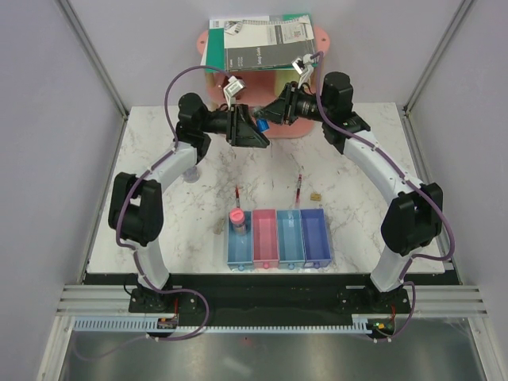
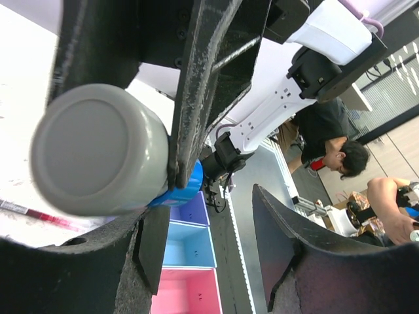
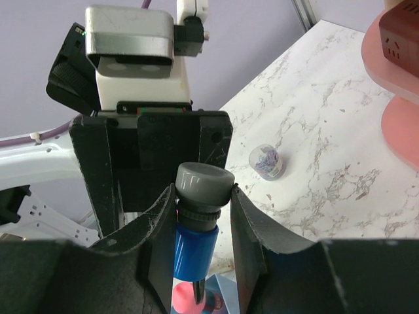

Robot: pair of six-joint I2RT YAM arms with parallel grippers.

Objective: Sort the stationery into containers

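Observation:
A blue bottle with a grey cap (image 3: 196, 252) is gripped near its cap by my right gripper, shut on it. In the top view the bottle's blue body (image 1: 262, 125) shows between the two arms. My left gripper stands part open, nothing between its fingers; the bottle's grey end (image 2: 88, 147) is close beside them. Below, a tray of coloured compartments holds a pink-capped bottle (image 1: 237, 221) in its left blue section (image 1: 240, 254). Two red pens, a left pen (image 1: 237, 197) and a right pen (image 1: 298, 187), lie behind the tray.
A clear jar (image 1: 191, 174) stands on the left of the table, and a small tan block (image 1: 316, 197) lies right of the pens. Behind the grippers is a pink shelf (image 1: 321, 40) with books on top. The two grippers are very close together.

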